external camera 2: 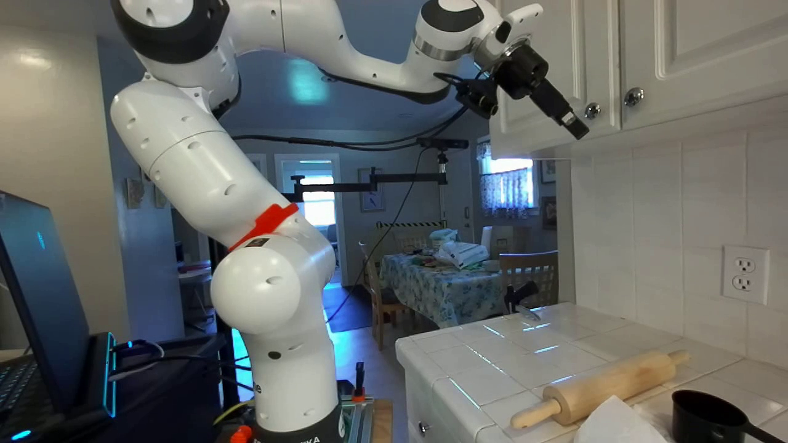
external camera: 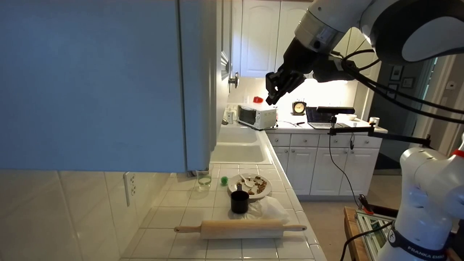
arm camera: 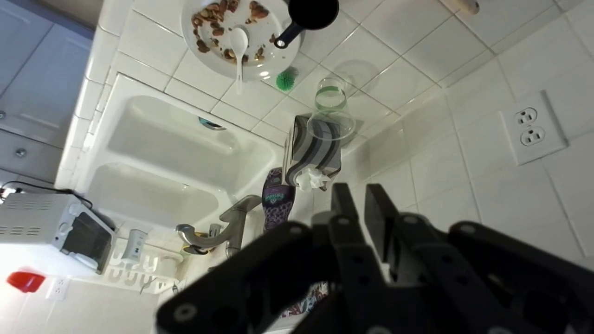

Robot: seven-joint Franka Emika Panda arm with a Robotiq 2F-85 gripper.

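Observation:
My gripper hangs in the air above the counter, its fingertips [arm camera: 343, 195] a narrow gap apart in the wrist view. Nothing shows between them; whether they grip something cannot be told. In exterior view 1 the gripper [external camera: 273, 89] is right of a cabinet knob [external camera: 235, 80], with clear space between. Exterior view 2 has it in front of the white upper cabinets [external camera 2: 702, 44], whose two knobs show. On the counter below are a black cup [external camera: 240, 202], a plate with nuts [external camera: 231, 183], a white spoon [arm camera: 239, 41] and a wooden rolling pin [external camera: 241, 229].
Near the wall stand a clear glass [arm camera: 331, 103] and a striped tissue box [arm camera: 315, 147], with a green spiky ball [arm camera: 286, 80] close by. A faucet [arm camera: 236, 225] rises behind the double sink [arm camera: 167, 83]. The large cabinet side [external camera: 91, 87] blocks much of exterior view 1.

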